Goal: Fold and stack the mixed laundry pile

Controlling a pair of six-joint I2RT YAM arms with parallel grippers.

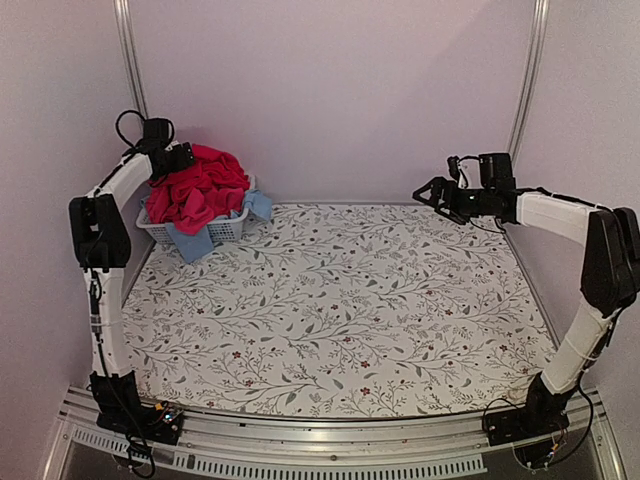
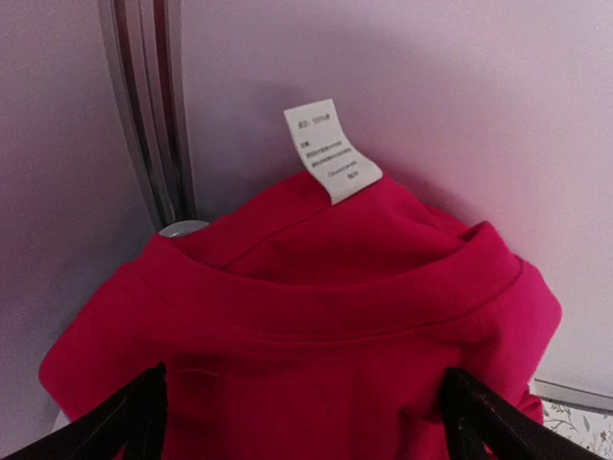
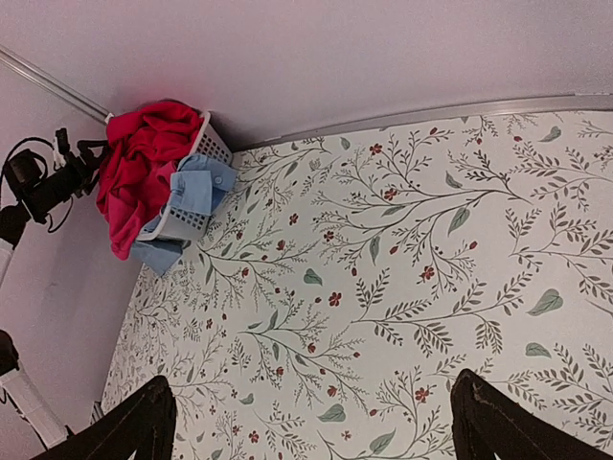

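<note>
A white laundry basket [image 1: 226, 229] at the back left is heaped with red garments [image 1: 200, 200] and light blue cloth [image 1: 190, 243] draped over its rim. My left gripper [image 1: 175, 158] is open at the top of the pile; in the left wrist view, its fingertips touch or hover just over red fabric, with a white care label [image 2: 330, 153] above. My right gripper [image 1: 432, 195] stands open in the air at the back right, with bare table below it in the right wrist view.
The patterned table [image 1: 340, 300] is bare apart from the basket. Walls enclose it at the back, left and right, close behind and beside the basket.
</note>
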